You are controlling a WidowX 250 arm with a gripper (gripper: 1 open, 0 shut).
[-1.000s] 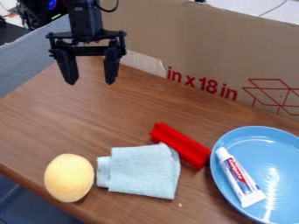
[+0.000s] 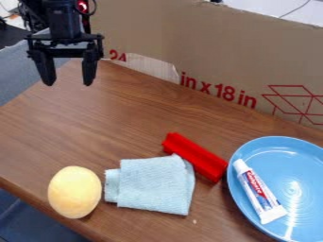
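The black gripper (image 2: 68,71) hangs at the upper left above the back left of the wooden table, its two fingers apart and empty. On the table's front part lie a pale yellow round object (image 2: 75,192), a folded light blue cloth (image 2: 150,185) and a long red block (image 2: 195,154). A blue plate (image 2: 297,174) at the right holds a white toothpaste tube (image 2: 258,190), lying on it.
A cardboard panel (image 2: 214,52) with red printing stands along the back edge. The middle and left of the wooden table (image 2: 101,123) are clear.
Over the last second the gripper has moved left, mostly in the earlier half, and slightly since. The objects on the table have not moved.
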